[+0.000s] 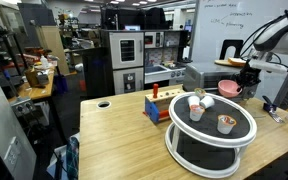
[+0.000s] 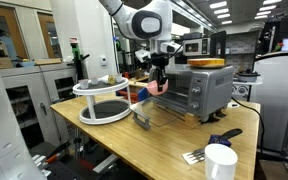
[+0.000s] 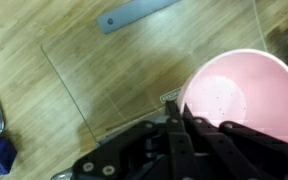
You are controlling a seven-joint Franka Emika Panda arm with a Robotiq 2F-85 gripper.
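A pink bowl (image 3: 246, 92) is held by its rim in my gripper; the wrist view shows the fingers closed at the bowl's near edge, with its pink inside facing the camera. In exterior view 1 the bowl (image 1: 229, 88) hangs in the air at the far side of the round two-tier stand (image 1: 206, 157), below and left of my dark gripper (image 1: 246, 76). Exterior view 2 has the same bowl (image 2: 153, 88) in front of the toaster oven (image 2: 196, 91), above the wooden table. Its contact with the fingers is small and partly hidden there.
Small cups (image 1: 225, 124) stand on the stand's top. A white mug (image 2: 220, 162), a black-handled utensil (image 2: 224, 137) and a fork-like tool (image 2: 193, 156) occupy the table's near right. The toaster oven's open glass door lies below the bowl.
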